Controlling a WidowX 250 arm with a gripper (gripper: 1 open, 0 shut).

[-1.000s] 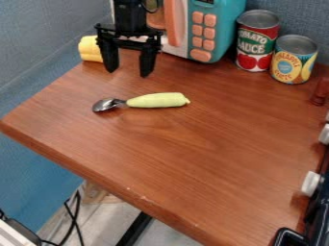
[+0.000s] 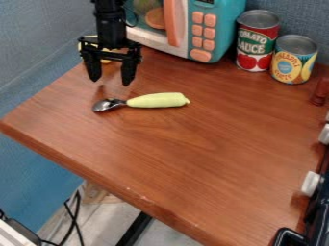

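My black gripper (image 2: 111,71) is over the back-left part of the wooden table, its two fingers pointing down and apart, open, with nothing visible between them. A spoon (image 2: 108,105) with a pale yellow-green, corn-like handle (image 2: 158,100) lies below it. A yellow object behind the gripper is mostly hidden.
A teal toy microwave (image 2: 207,29) stands at the back, with a tomato sauce can (image 2: 256,43) and another can (image 2: 293,61) to its right. A small red object (image 2: 321,91) and a black appliance (image 2: 306,221) line the right edge. The table's middle is clear.
My gripper has moved left, now covering more of the yellow object at the back. The things on the table look unmoved.
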